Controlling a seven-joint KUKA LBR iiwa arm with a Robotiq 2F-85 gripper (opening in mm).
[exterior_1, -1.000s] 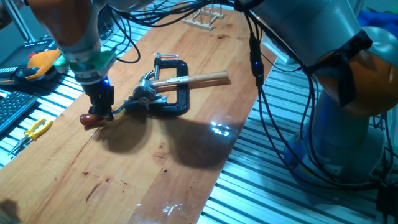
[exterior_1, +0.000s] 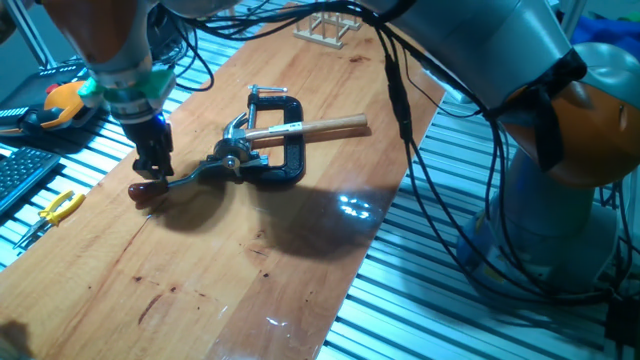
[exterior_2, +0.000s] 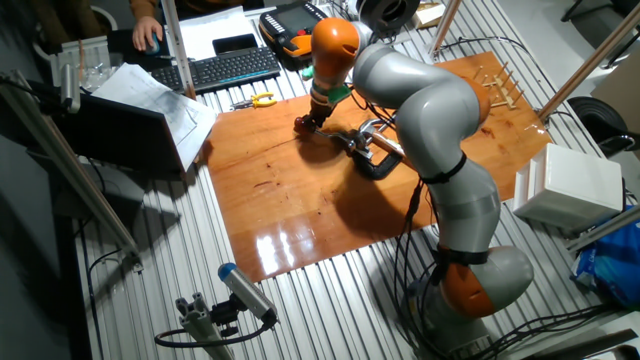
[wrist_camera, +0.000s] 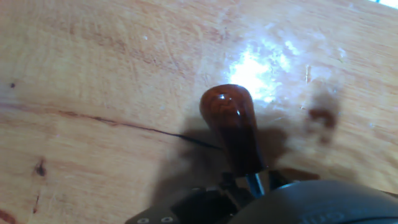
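Note:
A dark red-brown wooden handle (exterior_1: 148, 193) ends a bent metal crank arm (exterior_1: 190, 178), which runs to a metal mechanism (exterior_1: 230, 160) beside a black clamp frame (exterior_1: 293, 150). My gripper (exterior_1: 156, 178) points down at the handle's inner end, close by the crank arm. In the wrist view the handle (wrist_camera: 233, 121) rises from between the fingertips, with its thin metal shaft (wrist_camera: 255, 185) in the gap. The fingers look apart around that shaft, so the gripper appears open. Contact with the shaft cannot be made out, and the gripper body hides the rest of the crank.
A hammer with a wooden handle (exterior_1: 335, 124) lies across the clamp. Yellow-handled pliers (exterior_1: 62, 207) and a keyboard (exterior_2: 235, 70) are off the board's edge. A small wooden rack (exterior_1: 325, 30) stands at the far end. The near part of the wooden board (exterior_1: 190, 290) is clear.
A second ago my gripper stood over the crank arm, hiding part of it. Over the last second it has shifted left toward the handle. The crank shows no clear movement.

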